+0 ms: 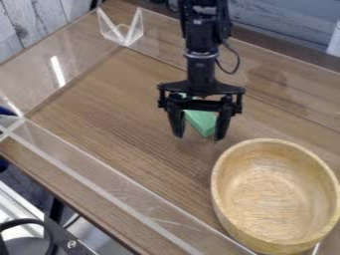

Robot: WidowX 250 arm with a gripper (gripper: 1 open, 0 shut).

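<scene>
My black gripper stands open in the upper middle of the camera view, its two fingers spread over a small green object on the wooden table. The arm partly hides the green object, and I cannot tell if the fingers touch it.
A large pale round bowl fills the lower right, just below the gripper. A clear plastic piece stands at the back left. A clear strip runs along the left edge, with dark cables at the lower left. The middle left of the table is clear.
</scene>
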